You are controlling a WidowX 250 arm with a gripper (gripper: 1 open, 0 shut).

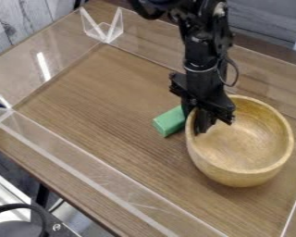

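A large tan bowl (243,148) sits on the wooden table at the right, with a green block (169,122) just left of it. My black gripper (198,116) hangs down from the top of the camera view, its tip at the bowl's upper left rim beside the block. Whether it is open or closed on the rim is hidden by its own body.
The bare wooden tabletop (82,102) is clear at the left and front. A clear plastic piece (103,28) stands near the back left. A wall or board runs along the back.
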